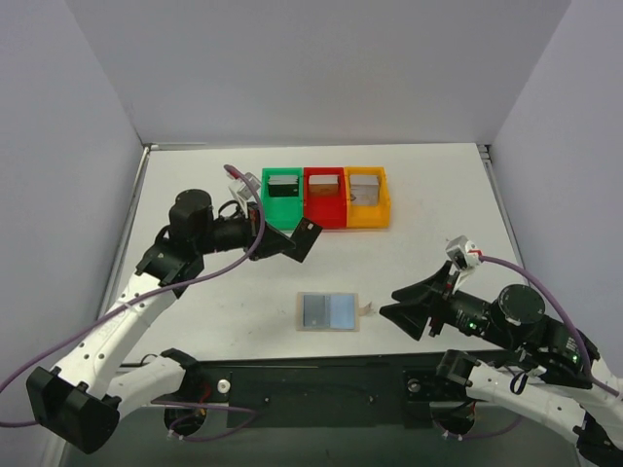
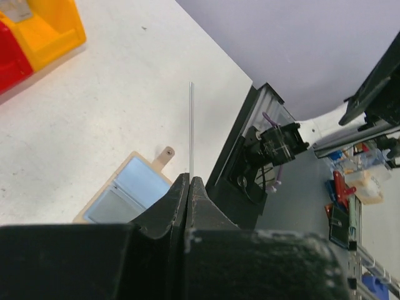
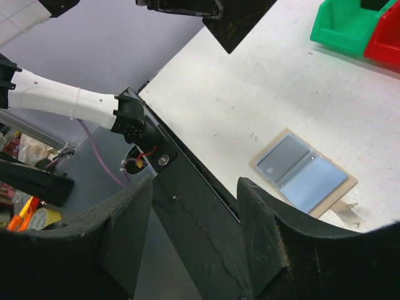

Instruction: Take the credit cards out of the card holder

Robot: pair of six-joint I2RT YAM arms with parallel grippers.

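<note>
My left gripper (image 1: 282, 251) is shut on a dark card (image 1: 304, 239), raised above the table left of centre; in the left wrist view the card (image 2: 191, 125) shows edge-on between its fingers. My right gripper (image 1: 409, 316) stands open at the right, fingers empty in the right wrist view. The card holder (image 1: 341, 311) lies flat near the front edge, with a grey and a light blue side and a beige tab (image 3: 340, 209) on its right.
Green (image 1: 282, 209), red (image 1: 325, 209) and yellow (image 1: 368, 216) bins stand at the back, with stacked items inside. The table around the holder is clear. A dark front rail runs along the table's edge.
</note>
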